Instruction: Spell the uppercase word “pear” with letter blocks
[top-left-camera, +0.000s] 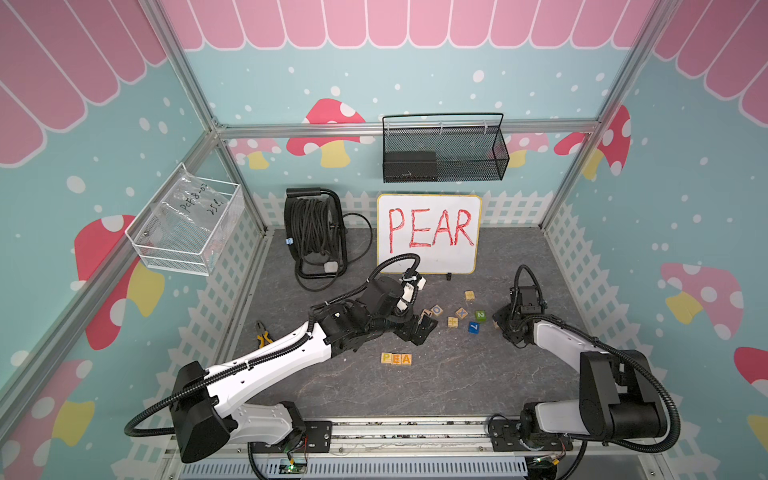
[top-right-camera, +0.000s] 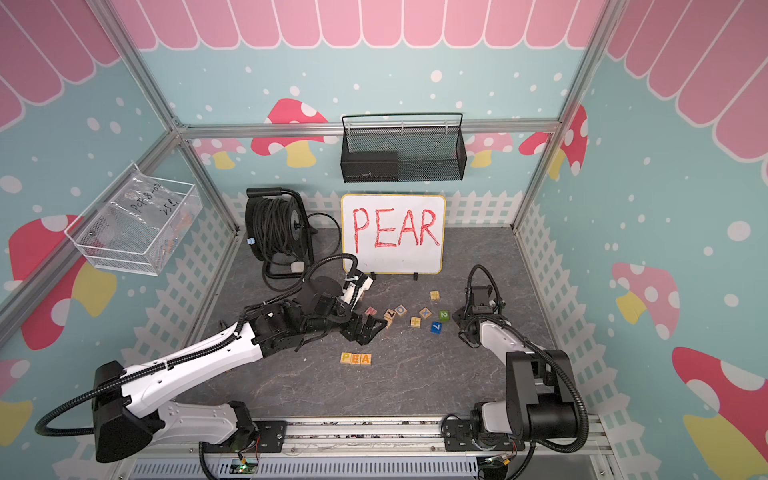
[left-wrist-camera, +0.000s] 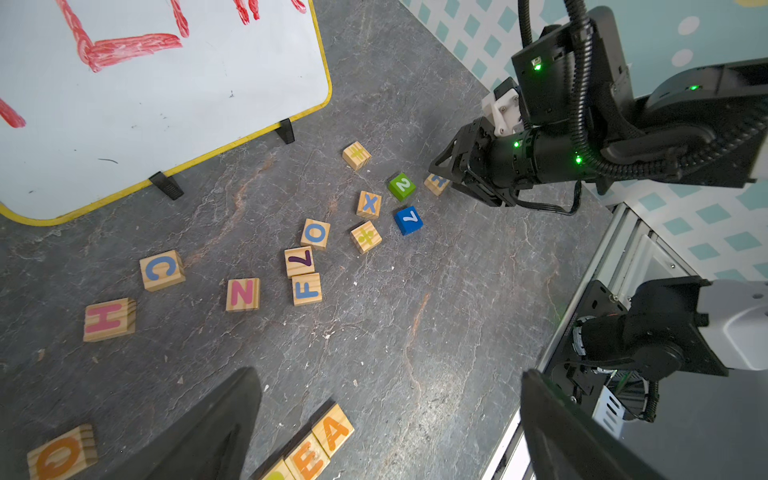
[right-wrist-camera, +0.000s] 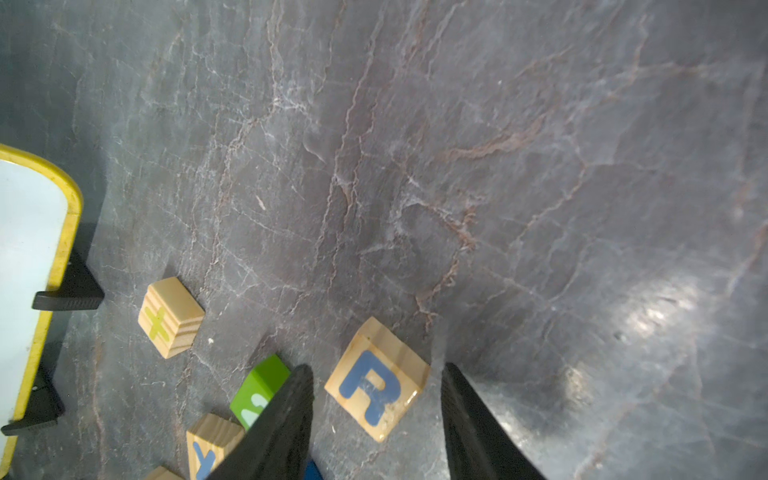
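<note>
In the left wrist view, the E block (left-wrist-camera: 307, 457) and A block (left-wrist-camera: 333, 429) touch in a row. The P block (top-left-camera: 386, 358) continues it at the left in the top left view. A wooden block with a blue R (right-wrist-camera: 372, 385) lies alone on the table, turned at an angle. My right gripper is open above it, and in that view the block shows between the two fingers, with no clear contact. Over the table's middle my left gripper stands open, fingers wide apart and nothing held.
Left of the R block are a green 2 block (left-wrist-camera: 401, 185), a blue 7 block (left-wrist-camera: 409, 220) and several wooden blocks. The whiteboard (top-left-camera: 429, 260) reading PEAR stands behind. Bare table lies right of the PEA row.
</note>
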